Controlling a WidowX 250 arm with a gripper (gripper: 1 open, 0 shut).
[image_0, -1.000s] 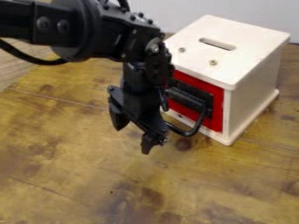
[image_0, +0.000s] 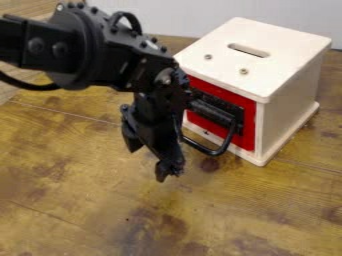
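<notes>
My black gripper (image_0: 150, 150) hangs low over the wooden floor, just left of and in front of a white box (image_0: 281, 100) with a red front. A black handle bar (image_0: 230, 135) runs out from that red front toward my gripper. I cannot tell whether the fingers are open or shut, or whether they touch the bar; the arm hides part of the box's front.
The wooden surface (image_0: 94, 205) is clear to the left and in front. A pale wall stands behind the box at the top right.
The upper arm has shifted slightly over the last second. The gripper's tip and the box look nearly unchanged.
</notes>
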